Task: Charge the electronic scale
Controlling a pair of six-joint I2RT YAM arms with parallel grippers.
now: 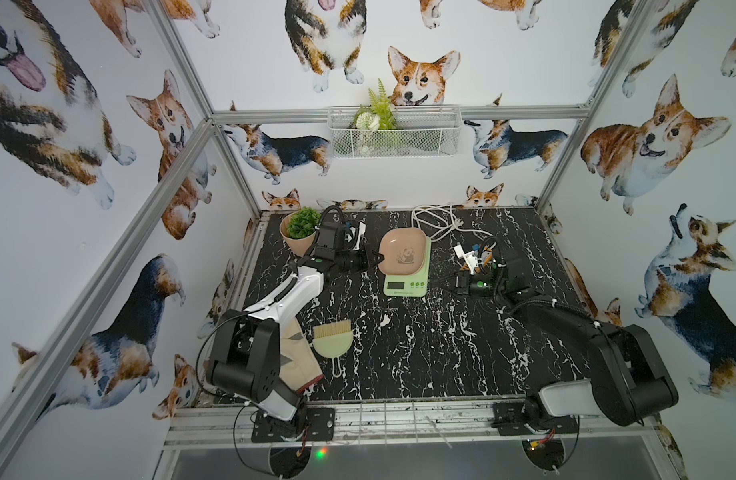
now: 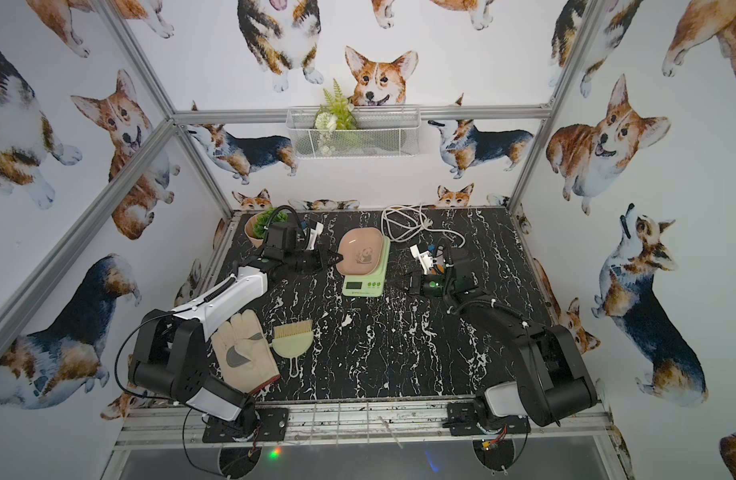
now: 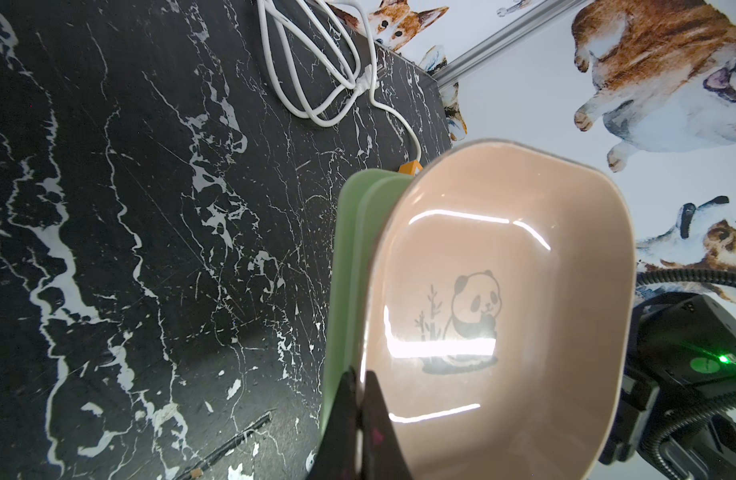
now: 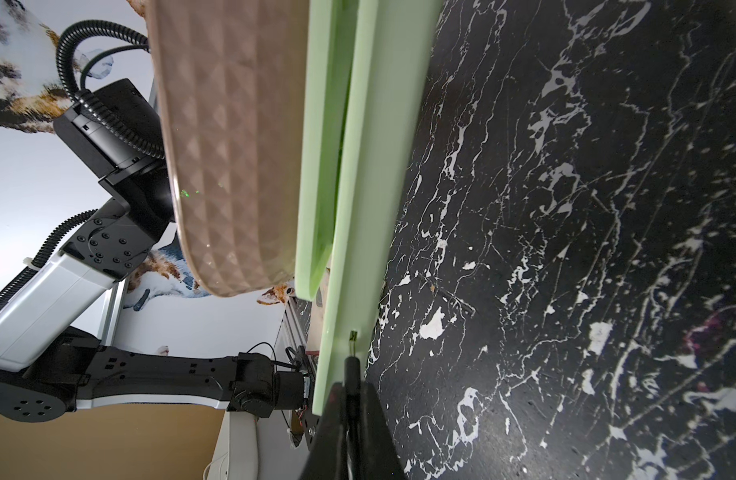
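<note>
The light green electronic scale (image 1: 406, 286) lies mid-table, with a pink panda-print bowl (image 1: 402, 249) on top. My left gripper is shut by the scale's left side, its tips at the bowl's rim in the left wrist view; whether they touch is unclear. On the opposite side, my right gripper is shut, its tips at the scale's side wall, just below a small dark slot (image 4: 353, 336). I see nothing held in either gripper. A white cable (image 1: 436, 224) lies loosely coiled behind the scale.
A small orange item (image 3: 410, 167) is partly hidden past the scale, near the cable's end. A potted plant (image 1: 304, 222) stands back left. A brush with dustpan (image 1: 333, 342) and a glove (image 2: 245, 352) lie front left. The front right table is clear.
</note>
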